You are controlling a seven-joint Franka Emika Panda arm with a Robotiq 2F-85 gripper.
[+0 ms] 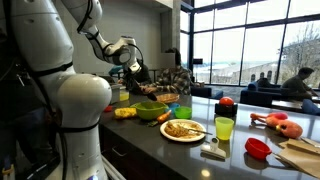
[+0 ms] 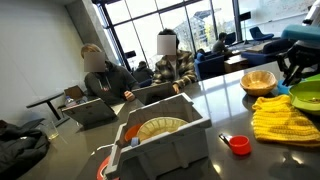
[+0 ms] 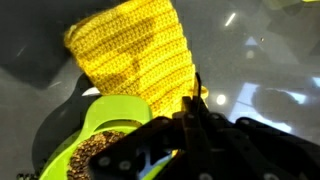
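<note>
My gripper [image 1: 140, 75] is above the far end of the counter, its black fingers pointing down. In the wrist view the gripper looks shut; a narrow dark piece shows at its tip, but I cannot tell what lies between the fingers. A ribbed yellow cloth [image 3: 135, 50] is spread beneath it. At the lower left is a green bowl [image 3: 120, 108] of brown beans, partly hidden by my gripper. The same cloth [image 2: 280, 122] is in exterior view 2, with the gripper [image 2: 290, 78] above its far right side.
Nearer the arm stand a plate of food [image 1: 182, 130], a green cup [image 1: 224, 128] and a red bowl [image 1: 257, 149]. A grey bin [image 2: 165, 150], a wicker basket [image 2: 258, 82] and a red cup [image 2: 240, 145] occupy the other side. People sit behind the counter.
</note>
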